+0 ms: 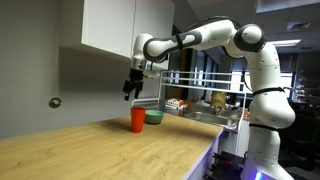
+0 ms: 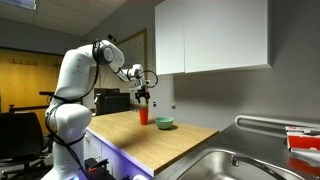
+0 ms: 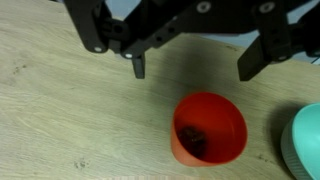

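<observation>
A red cup [image 1: 138,120] stands upright on the wooden table. In the wrist view, something small and dark brown [image 3: 192,140] lies inside the red cup [image 3: 222,148]; what it is cannot be made out. My gripper is open, its two fingers [image 3: 138,64] far apart with nothing between them. It hangs above the table and over the cup's near side, with the cup's mouth lying below the gap in the wrist view. A green bowl [image 2: 165,125] rests close beside the cup.
White cabinets [image 2: 215,42] hang over the back of the table. A metal sink [image 2: 232,165] lies past the table's end, with a dish rack [image 1: 200,82] beyond. The wooden tabletop [image 1: 75,150] is broadly clear in front of the cup.
</observation>
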